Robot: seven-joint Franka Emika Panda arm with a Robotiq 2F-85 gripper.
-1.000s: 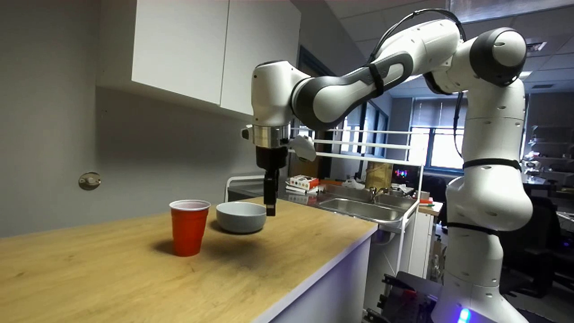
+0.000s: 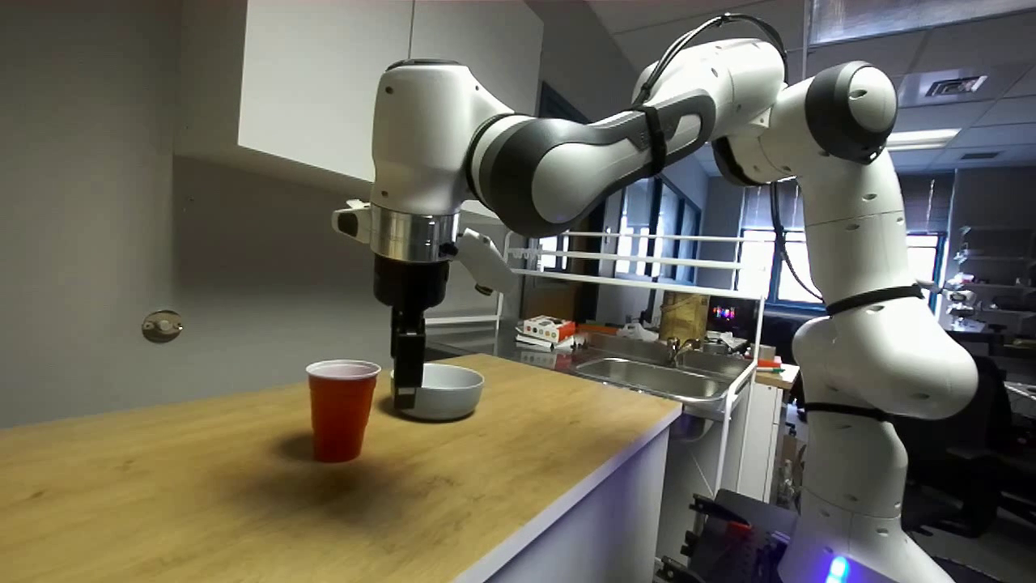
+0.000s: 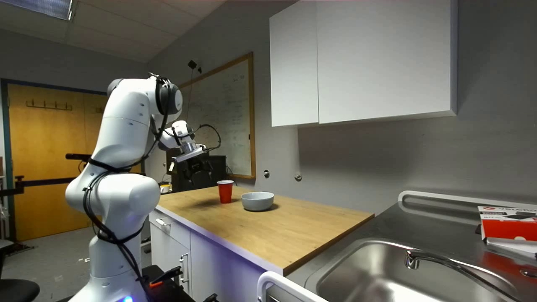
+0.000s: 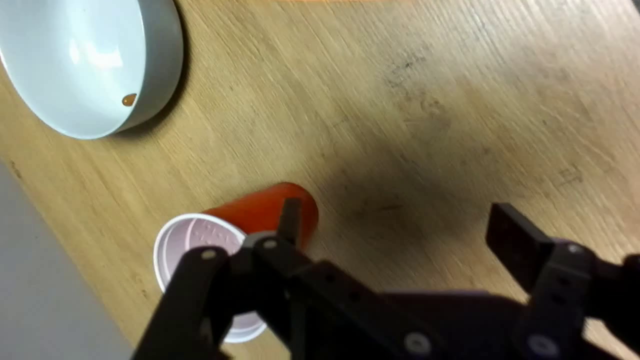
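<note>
A red plastic cup (image 2: 339, 418) with a white rim stands upright on the wooden counter. In the wrist view the cup (image 4: 264, 210) is partly covered by one finger (image 4: 290, 223) of my gripper. The fingers are wide apart, with only bare counter showing between them. A grey bowl (image 2: 448, 392) rests on the counter near the cup, and in the wrist view the bowl (image 4: 165, 60) holds a small brown spot or piece inside. In exterior view 1 my gripper (image 2: 405, 397) hangs above the counter, beside the cup and in front of the bowl.
Free wooden counter (image 2: 126, 486) spreads to the left and front of the cup. White cabinets (image 3: 382, 65) hang on the wall above. A metal sink (image 3: 382, 272) and a red and white box (image 3: 508, 224) lie beyond the counter's end.
My arm has moved left in exterior view 1, from right of the bowl to near the cup. The gripper is at about the same height as before. Cup and bowl show no clear movement.
</note>
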